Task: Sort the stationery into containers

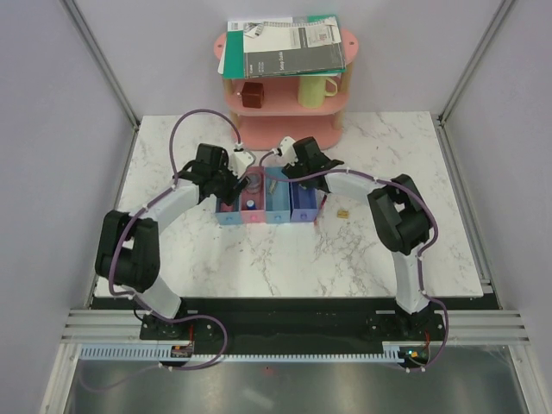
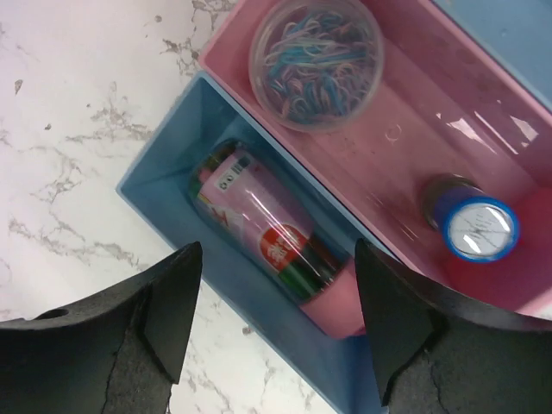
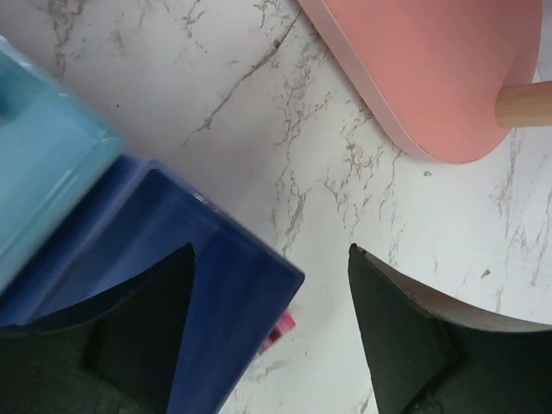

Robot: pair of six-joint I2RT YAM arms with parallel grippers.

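My left gripper stands open above the left blue compartment (image 2: 159,172). In there lies a pink tube with dark green bands (image 2: 259,211); the right finger (image 2: 392,319) partly covers its near end. The adjoining pink compartment (image 2: 405,121) holds a clear round tub of paper clips (image 2: 316,65) and a small blue-and-white bottle (image 2: 474,224). A light blue compartment (image 1: 277,200) comes next to it, with a slim grey item (image 1: 272,185) inside. My right gripper, open and empty, is at the back corner of the dark blue compartment (image 3: 220,267).
A red pencil-like stick (image 1: 322,203) and a small yellow piece (image 1: 343,214) lie right of the containers. Behind stands a pink shelf (image 1: 280,129) bearing books, a mug (image 1: 315,90) and a brown block (image 1: 253,95). The front of the table is clear.
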